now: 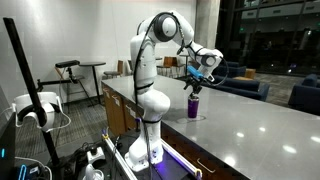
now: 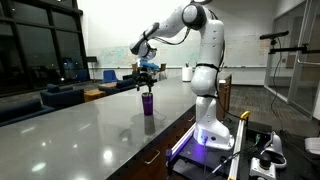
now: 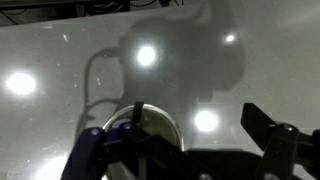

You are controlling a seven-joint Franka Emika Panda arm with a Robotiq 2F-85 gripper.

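A purple container (image 1: pixel 193 110) with a paler top stands upright on the grey table (image 1: pixel 240 130), near its edge on the robot's side. Over it hangs my gripper (image 1: pixel 194 86), small and dark in the first exterior view. In the second exterior view the purple container (image 2: pixel 148 104) is again just below the gripper (image 2: pixel 147 85). From the wrist, the black fingers (image 3: pixel 265 130) are far apart, so the gripper is open. A round rim (image 3: pixel 168 115) shows beneath the left finger, which partly hides it; the rim lies left of centre. Part of the rim is visible between the fingers.
Most of the shiny tabletop (image 2: pixel 70 150) is bare, with lamp reflections on it. Dark sofas (image 1: pixel 245 88) stand beyond the far edge. White equipment with cables (image 1: pixel 95 160) is on the floor beside the robot's stand.
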